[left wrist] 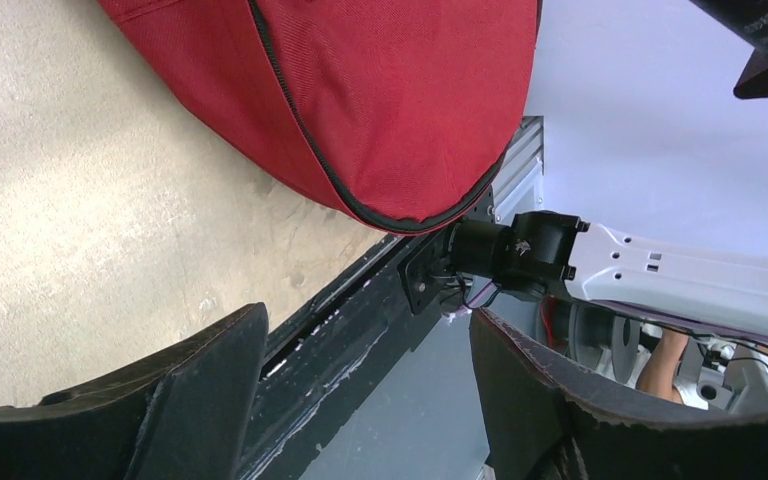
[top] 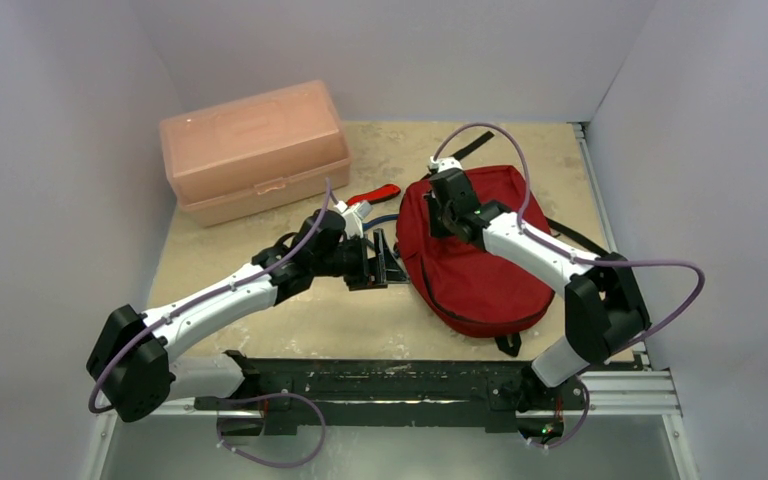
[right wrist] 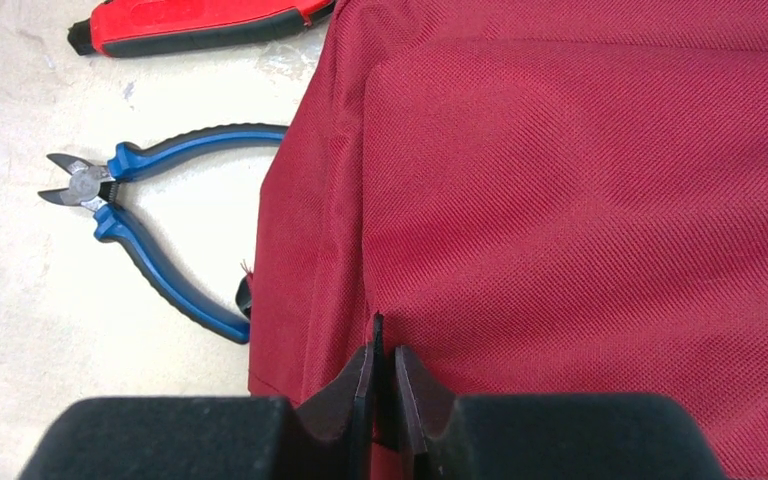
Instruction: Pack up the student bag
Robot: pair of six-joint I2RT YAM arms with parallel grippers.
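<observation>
The red bag (top: 485, 270) lies on the right half of the table, a black zipper (left wrist: 305, 130) curving along its near side. At the bag's left edge, my left gripper is open, with nothing between its fingers. Over the bag's upper left part is my right gripper. Its fingers stand close together by a thin black strip (right wrist: 378, 328) at the bag's seam; whether they grip it is unclear. Blue-handled cutting pliers (right wrist: 175, 152) lie left of the bag, as does a red and black tool (right wrist: 200, 22), partly cut off in the right wrist view.
A closed, translucent orange box (top: 255, 145) stands at the back left. Black straps (top: 475, 145) stick out from the bag. The table (top: 310, 325) is bare at the front left.
</observation>
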